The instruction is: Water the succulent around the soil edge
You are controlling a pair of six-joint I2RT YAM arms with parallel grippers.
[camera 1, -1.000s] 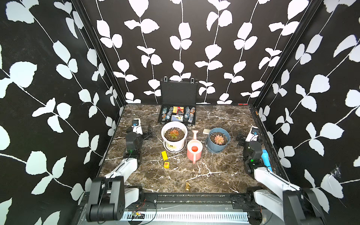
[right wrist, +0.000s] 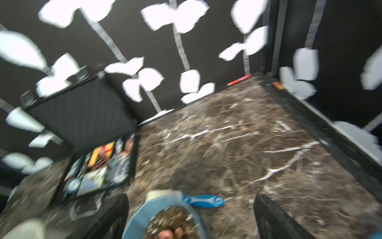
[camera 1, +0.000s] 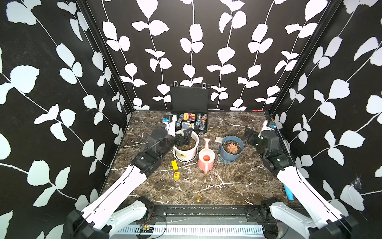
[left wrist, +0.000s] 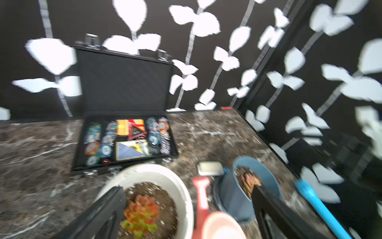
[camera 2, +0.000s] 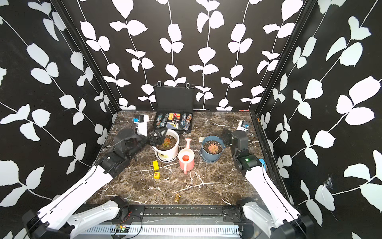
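A pink watering can [camera 1: 206,160] stands between the two pots, spout to the back and handle to the front. To its left is a white pot [camera 2: 173,151] holding a red-green succulent [left wrist: 141,215] in brown soil. On its right, a blue-grey pot [camera 1: 227,154] carries a pink rosette succulent [camera 2: 213,148]. My left gripper is open and hangs over the white pot's left side, empty, partly covering it in the top views. Open and empty too, my right gripper hovers by the right side of the blue-grey pot.
Behind the pots lies an open black case [left wrist: 125,79] of chips and cards. A blue-handled brush [right wrist: 203,200] lies behind the blue-grey pot. Yellow blocks [camera 1: 176,175] and a small brass piece [camera 1: 199,198] rest in front. The back right of the table is clear [right wrist: 238,131].
My left gripper has swung right and forward from the table's left side to the white pot. The right gripper has moved forward and inward toward the blue-grey pot. Pots and can stay put.
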